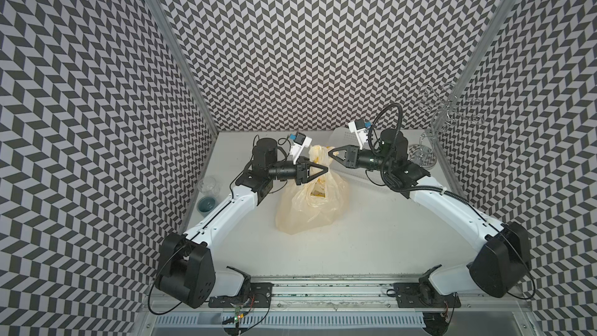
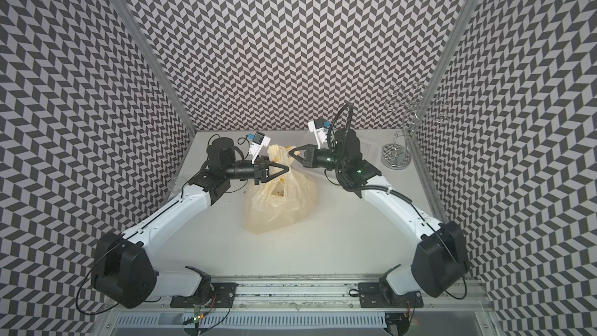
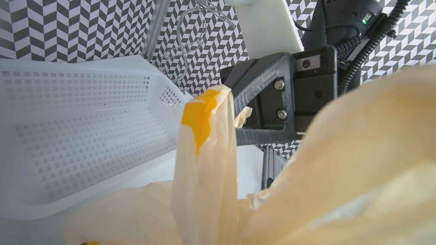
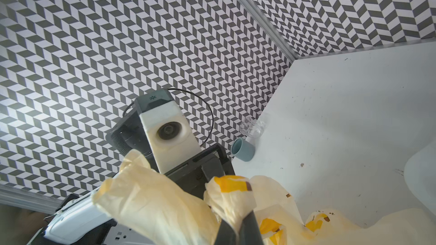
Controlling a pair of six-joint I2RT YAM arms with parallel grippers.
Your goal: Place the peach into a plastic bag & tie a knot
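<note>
The pale yellow plastic bag (image 1: pixel 311 216) stands bunched in the middle of the table, its upper part gathered between the two arms. No peach shows through the film. At the bag's top, my right gripper (image 1: pixel 330 153) is shut; in the right wrist view a pinched strip of bag (image 4: pixel 232 199) runs down between its fingers. From the left, my left gripper (image 1: pixel 327 169) reaches over the bag's neck. Its own fingers are hidden in the left wrist view, where film fills the foreground, so how far they stand apart is unclear. One bag handle (image 3: pixel 206 163) rises upright there, beside the right fingers.
A white perforated basket (image 3: pixel 90 145) lies behind the bag. At the left edge are a blue-grey cup (image 4: pixel 243 149) and a clear one (image 4: pixel 252 127). A wire rack (image 1: pixel 444 118) stands back right. The front of the table is clear.
</note>
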